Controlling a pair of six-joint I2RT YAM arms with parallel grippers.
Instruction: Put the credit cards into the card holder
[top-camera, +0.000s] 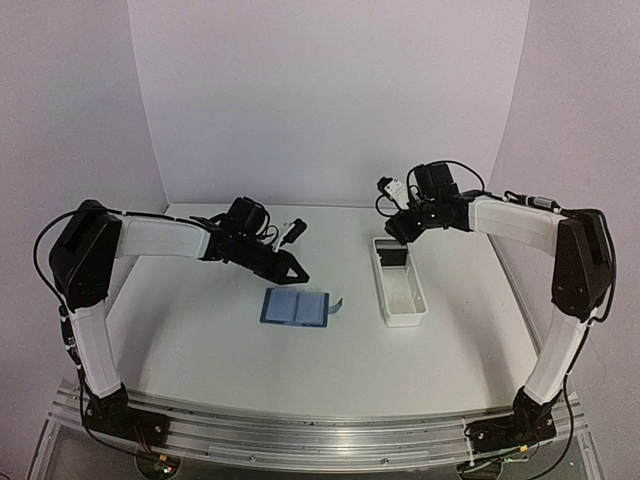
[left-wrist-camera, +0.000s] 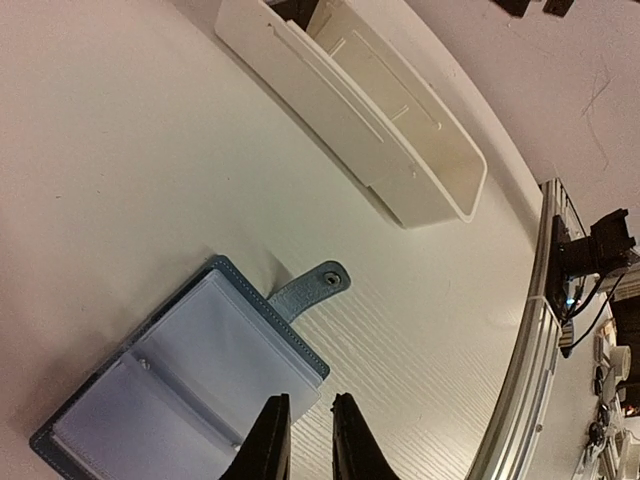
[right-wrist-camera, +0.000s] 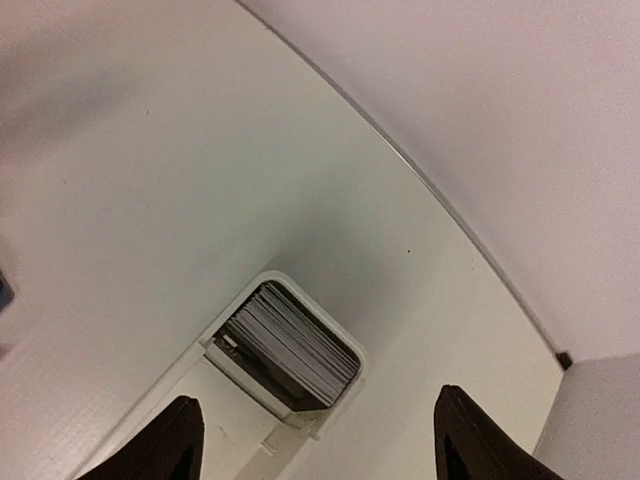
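The blue-grey card holder (top-camera: 295, 307) lies open on the table, its strap (left-wrist-camera: 312, 288) sticking out to the right. Clear sleeves (left-wrist-camera: 215, 345) cover its inside; whether they hold cards I cannot tell. Just above its far edge, my left gripper (top-camera: 300, 278) has a narrow gap between its fingertips, with nothing seen in it. Several grey credit cards (right-wrist-camera: 290, 340) stand on edge in the far compartment of the white box (top-camera: 404, 320). Over that end hangs my right gripper, wide open and empty, apart from the cards.
The front part of the white box is empty. Bare table (top-camera: 200, 340) surrounds the box and the holder. A metal rail (top-camera: 320, 430) runs along the front edge, and walls stand at the back and sides.
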